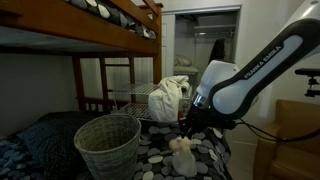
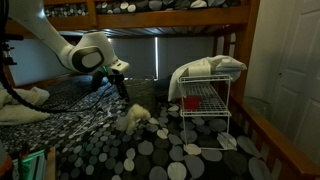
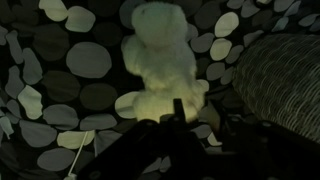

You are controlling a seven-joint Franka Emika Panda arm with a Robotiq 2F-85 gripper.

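A white plush toy (image 1: 184,162) is on the dark, dotted bedding, just below my gripper (image 1: 190,131). In exterior view 2 the toy (image 2: 135,118) shows as a pale shape in front of the basket, with a gap between it and the gripper (image 2: 122,92) above. From the wrist, the toy (image 3: 163,55) stretches from the top of the picture down to the dark fingertips (image 3: 179,108). Those fingers look parted, with nothing clearly clasped; the dim light hides their detail.
A wicker basket (image 1: 108,146) stands beside the toy. A white wire rack (image 2: 205,100) with white cloth (image 2: 208,67) over it is farther along the bed. The bunk (image 1: 75,30) overhangs. Open bedding lies in front of the toy.
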